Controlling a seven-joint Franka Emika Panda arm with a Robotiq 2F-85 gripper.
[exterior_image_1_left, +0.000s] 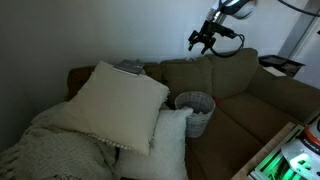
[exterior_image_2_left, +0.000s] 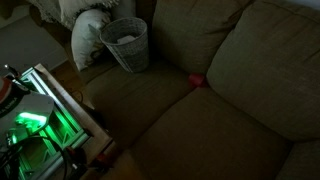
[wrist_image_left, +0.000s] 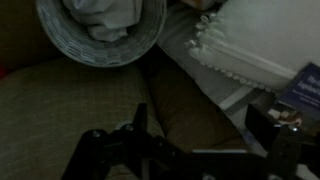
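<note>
High over the back of the sofa, my gripper (exterior_image_1_left: 199, 46) hangs open in exterior view 1, with nothing between its fingers. A grey wicker basket (exterior_image_1_left: 196, 122) stands on the sofa seat well below it. Looking down in the wrist view, the basket (wrist_image_left: 88, 54) is at the top edge with a pale cloth (wrist_image_left: 105, 15) inside. Dark open fingers (wrist_image_left: 139, 118) show at the bottom of that view, apart from the basket. Exterior view 2 shows the basket (exterior_image_2_left: 128, 52) upright at the seat's far end; the gripper is out of that view.
A large cream pillow (exterior_image_1_left: 115, 105) and a smaller white pillow (exterior_image_1_left: 168, 145) lie left of the basket. A dark book (wrist_image_left: 303, 92) is beyond the pillow. Something red (exterior_image_2_left: 197, 79) lies at the seat's back. The front cushions (exterior_image_2_left: 210, 140) are clear.
</note>
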